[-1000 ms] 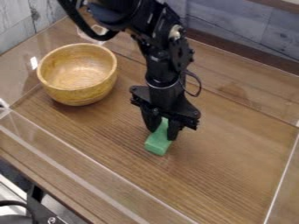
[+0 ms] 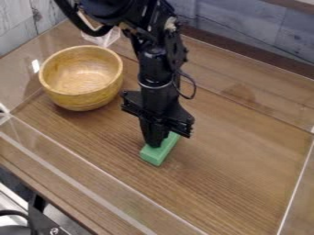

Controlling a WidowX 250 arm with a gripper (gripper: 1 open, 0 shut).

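Note:
My black gripper [image 2: 153, 133] points down at the middle of the table, over the upper end of a green rectangular object [image 2: 159, 154] lying on the wood. Its fingertips are at or just above that end; whether they touch it, and how far apart they stand, is hard to see.
A large tan bowl [image 2: 81, 94] sits at the upper left of the wooden table, with a small pale item behind it at the back. The right side of the table is clear. Cables lie beyond the lower-left edge.
The gripper has shifted slightly left, uncovering more of the green object's right side.

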